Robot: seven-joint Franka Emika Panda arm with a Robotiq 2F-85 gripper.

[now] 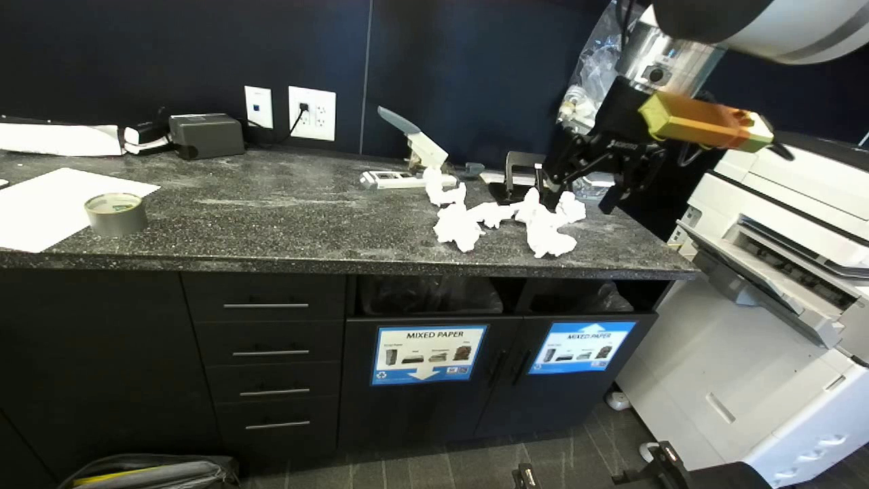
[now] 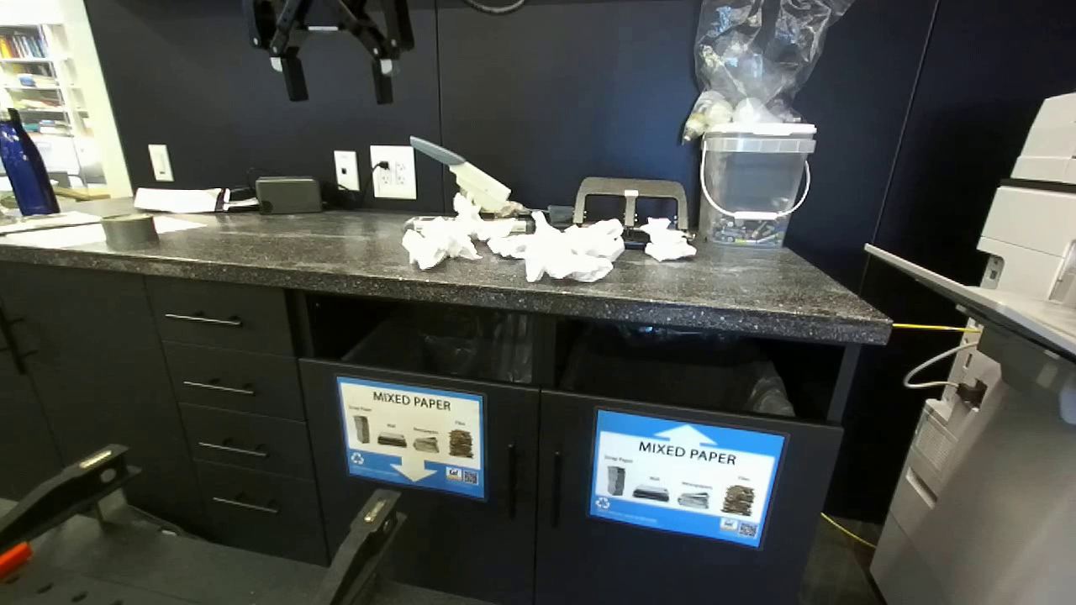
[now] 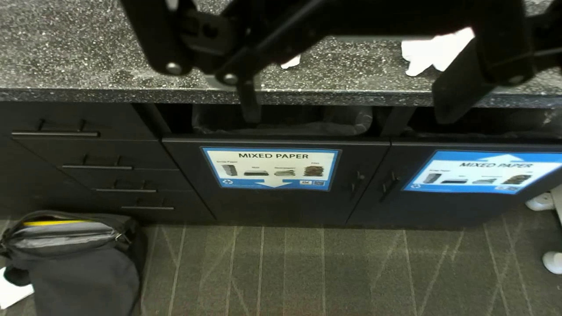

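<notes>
Crumpled white papers (image 1: 544, 224) lie in a loose heap on the dark speckled counter (image 1: 269, 216), near its front edge. Exterior view 2 shows the same papers (image 2: 570, 250) in front of a hole punch and a stapler. My gripper (image 2: 339, 91) hangs in the air with its fingers spread wide, clear of the counter and with nothing between them. From the wrist, the open gripper points toward the cabinet front, and bits of white paper (image 3: 434, 52) show partly hidden behind its linkage.
Under the counter are two open bin slots (image 2: 444, 338) above doors with mixed paper signs (image 2: 411, 435). A clear bucket (image 2: 751, 186) holds down the right end by the printer (image 1: 782, 244). A tape roll (image 1: 117, 213) sits at left; the counter's middle left is free.
</notes>
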